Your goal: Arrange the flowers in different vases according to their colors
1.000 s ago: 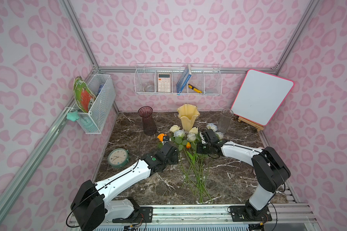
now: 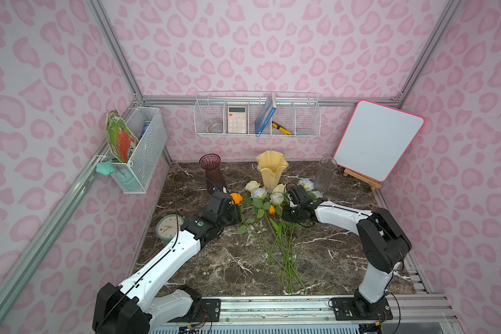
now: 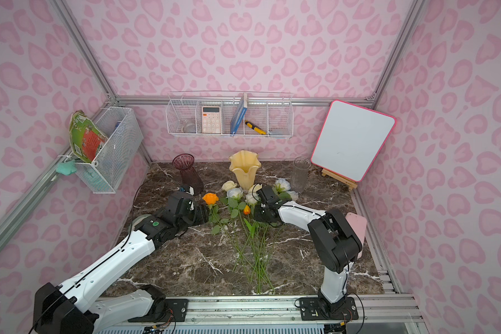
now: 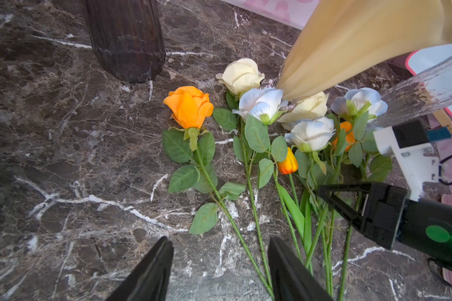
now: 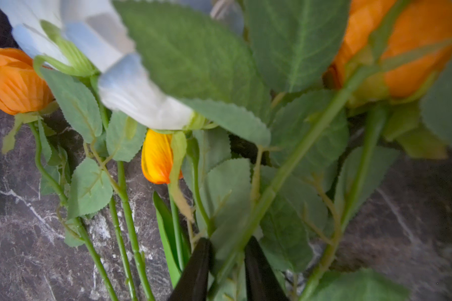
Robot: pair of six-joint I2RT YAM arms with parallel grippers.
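Note:
Orange roses [image 4: 188,107], an orange tulip [image 4: 287,161], cream roses [image 4: 240,76] and white roses [image 4: 310,134] lie with their stems toward the front. Behind them stand a purple vase [image 2: 213,172], a yellow vase [image 2: 271,166] and a clear vase [image 2: 324,174]. My left gripper is open above the table at the flowers' left, nothing between its fingers. My right gripper is down among the leaves and stems, part open, with a green stem and leaves at its fingertips; whether it touches them is unclear.
A clock [image 2: 167,227] lies on the left, a whiteboard [image 2: 378,139] stands at the back right, and a pink object [image 3: 357,222] lies on the right edge. Wire baskets hang on the back and left walls. The front left of the table is clear.
My left gripper has moved up and leftward, toward the purple vase. My right arm has shifted slightly left and up.

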